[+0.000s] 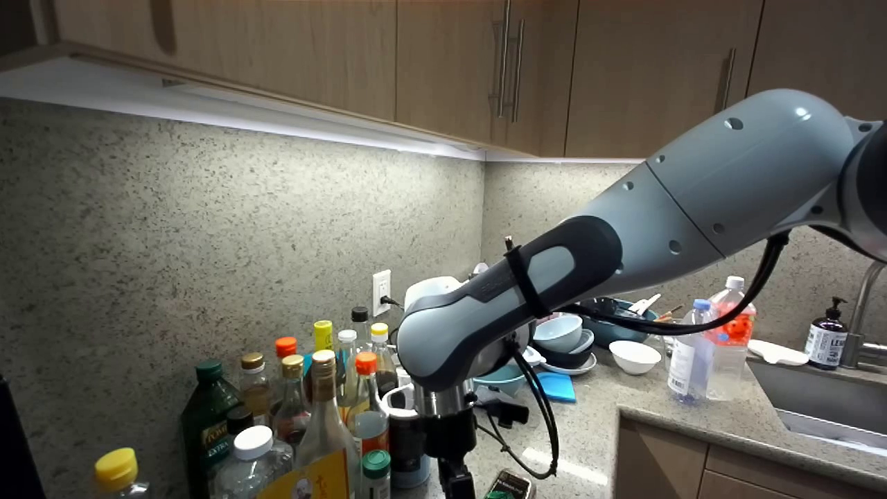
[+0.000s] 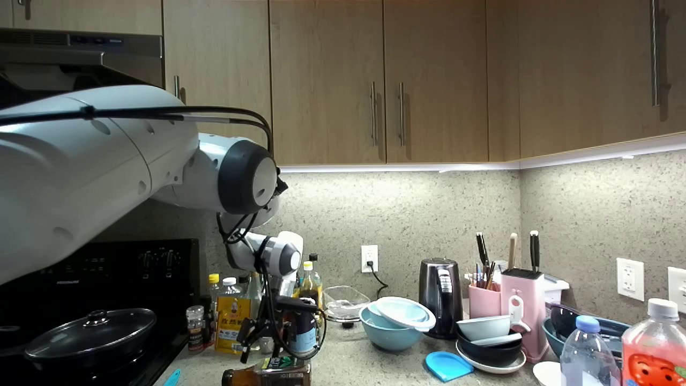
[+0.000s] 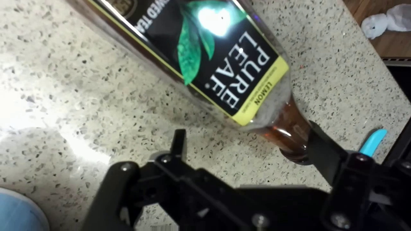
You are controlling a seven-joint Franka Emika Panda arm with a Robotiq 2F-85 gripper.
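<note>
A Pure Leaf lemon tea bottle [image 3: 231,65] lies on its side on the speckled counter, its narrow brown neck end toward my gripper. In the wrist view the two black fingers stand wide apart. The right finger [image 3: 325,152] overlaps the neck in the image; whether it touches cannot be told. Bare counter shows beside the left finger [image 3: 179,144]. Exterior view 2 has the gripper [image 2: 245,339] pointing down just above the bottle [image 2: 283,375]. In exterior view 1 only part of the bottle [image 1: 509,485] shows at the bottom edge.
Several sauce bottles [image 1: 324,424] crowd the wall beside the arm. A stove with a lidded pan [image 2: 93,338] is left of the counter. Bowls [image 2: 392,331], a blue pad [image 2: 448,365] and a kettle [image 2: 440,299] stand to the right. A turquoise object [image 3: 373,142] lies near the counter edge.
</note>
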